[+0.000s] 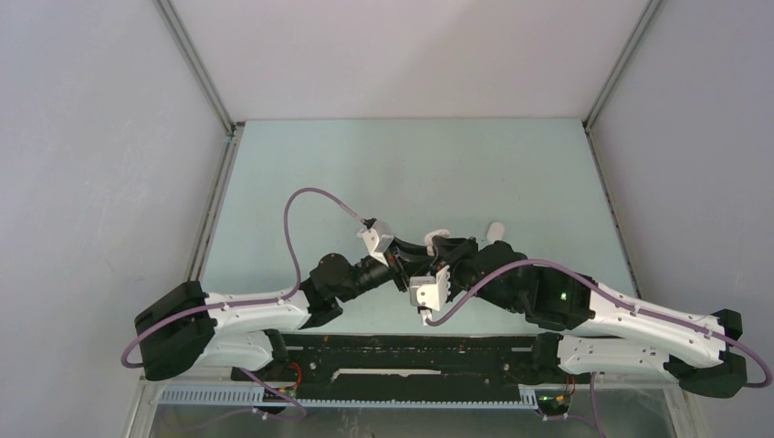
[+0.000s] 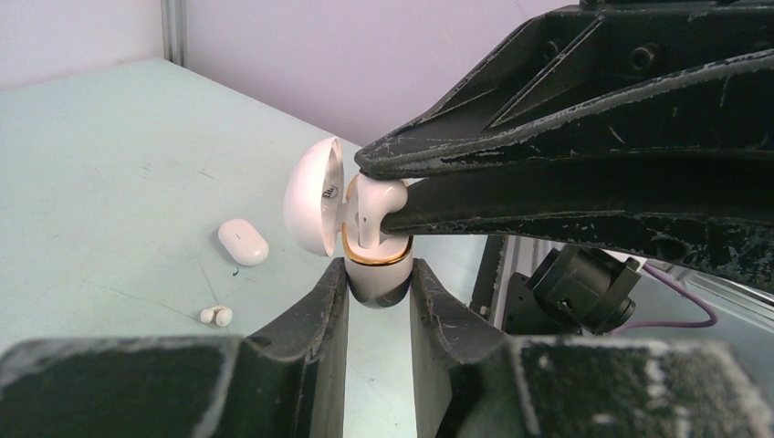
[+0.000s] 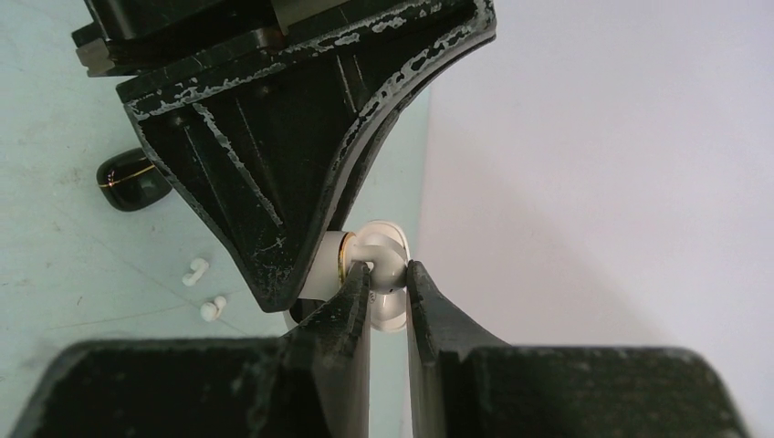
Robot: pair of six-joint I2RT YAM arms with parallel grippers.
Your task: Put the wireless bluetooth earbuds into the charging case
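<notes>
My left gripper is shut on the white charging case (image 2: 374, 278), held upright with its lid (image 2: 310, 192) open and gold rim showing. My right gripper is shut on a white earbud (image 2: 372, 205), which stands at the case's mouth; how deep it sits is unclear. In the top view both grippers meet at the centre, partly hiding case and earbud.
On the pale table lie a white oval object, small white earbuds and, in the right wrist view, a black case (image 3: 132, 178). The table's back half is clear in the top view.
</notes>
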